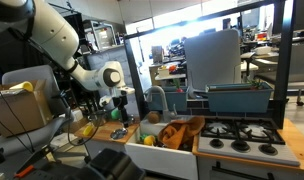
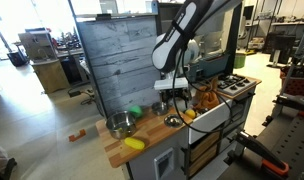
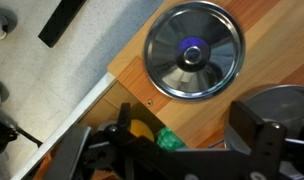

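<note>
A round silver lid (image 3: 195, 50) with a centre knob lies on the wooden counter in the wrist view. In exterior view 2 the lid (image 2: 174, 121) rests near the sink's edge. My gripper is over the counter edge, its dark fingers (image 3: 120, 132) spread wide apart with nothing seen between them. From the side, the gripper (image 1: 122, 98) hangs above the counter, left of the sink. A metal pot (image 3: 282, 104) is partly hidden behind the right finger.
The white sink (image 1: 168, 159) holds yellow, green and brown-orange items. A larger steel pot (image 2: 121, 125) and a yellow object (image 2: 134, 142) stand on the counter. The stove (image 1: 242, 135) lies to the right; a faucet (image 1: 159, 97) rises behind the sink.
</note>
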